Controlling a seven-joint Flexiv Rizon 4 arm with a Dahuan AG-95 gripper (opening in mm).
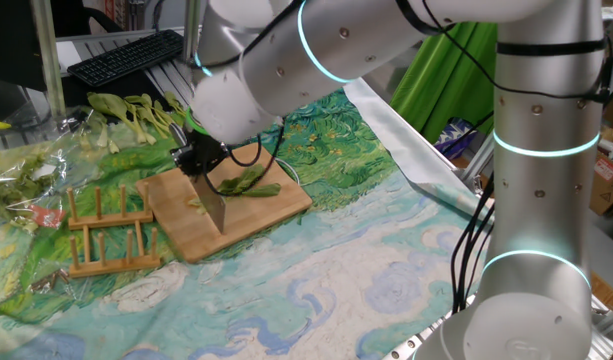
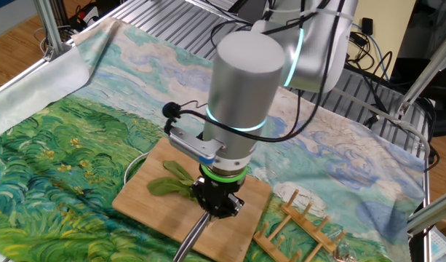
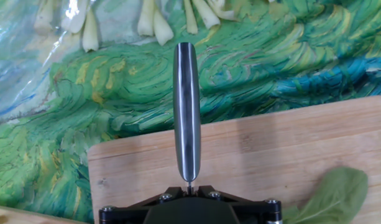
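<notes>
My gripper (image 1: 201, 160) is shut on a broad-bladed knife, whose metal handle (image 3: 187, 112) sticks out ahead of the fingers in the wrist view. In exterior view 1 the blade (image 1: 210, 205) hangs down with its lower edge at the wooden cutting board (image 1: 261, 213); firm contact is hard to judge. Green leafy vegetable (image 2: 168, 183) lies on the board to one side of the blade, and its leaf (image 3: 333, 196) shows at the lower right of the wrist view. Small pale pieces (image 1: 195, 205) lie on the blade's other side. The gripper body hides the blade in the wrist view.
A wooden peg rack (image 1: 111, 230) stands close beside the board. More leafy greens (image 1: 131, 115) lie behind, near clear plastic wrap (image 1: 26, 175). The patterned cloth (image 1: 336, 280) in front of the board is free.
</notes>
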